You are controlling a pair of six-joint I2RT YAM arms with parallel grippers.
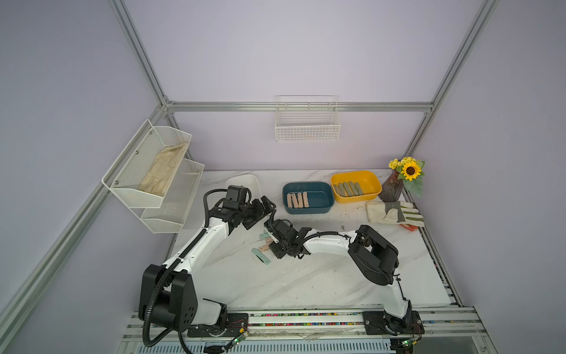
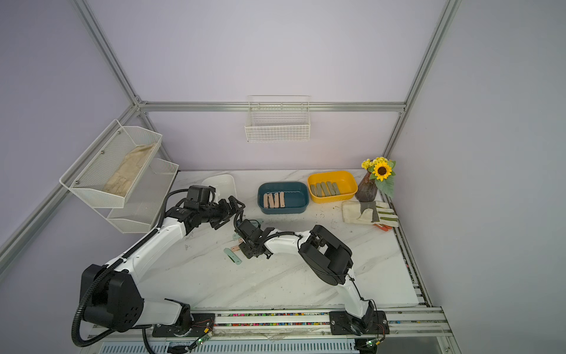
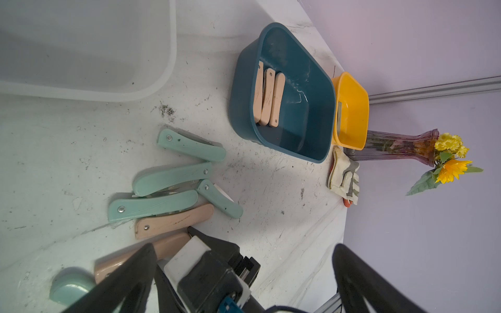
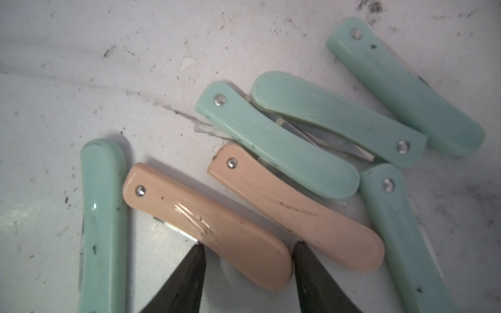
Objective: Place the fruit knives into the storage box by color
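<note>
In the right wrist view, my right gripper is part open, its fingers on either side of the rounded end of a pink knife; a firm grip cannot be made out. A second pink knife lies just beyond. Around them are several green knives, one apart at the left. Three or more pink knives lie in the blue box; grey ones lie in the yellow box. My left gripper hangs open and empty near the white box.
A vase with sunflowers and a folded glove stand at the right. The two arms' ends are close together over the knives. Free table lies in front and to the right.
</note>
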